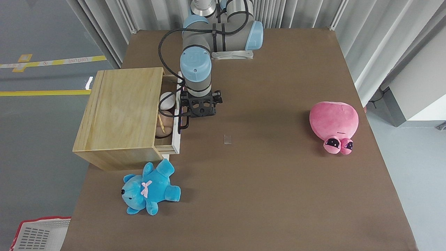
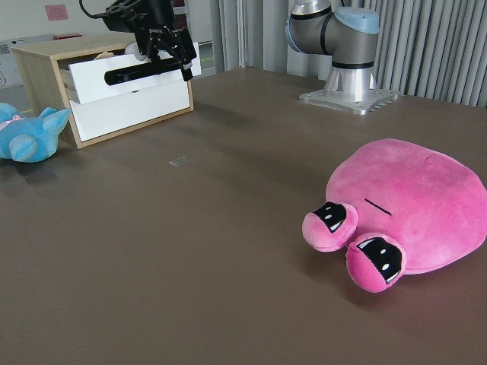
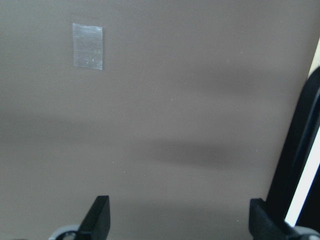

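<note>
A wooden cabinet (image 1: 118,109) stands on the left of the table, its upper drawer (image 2: 99,82) partly out, with a white round item (image 1: 167,100) and a tan round item inside. My gripper (image 1: 188,115) is at the drawer's white front, a long black part lying against it in the left view. In the wrist view the two gripper tips (image 3: 179,216) are apart at the bottom edge over bare table; whether the fingers are fully open is unclear.
A blue bear plush (image 1: 154,188) lies below the cabinet, a pink plush (image 1: 333,121) at the right. A small clear patch (image 3: 87,46) is on the table. The middle and front of the table (image 1: 267,196) are free.
</note>
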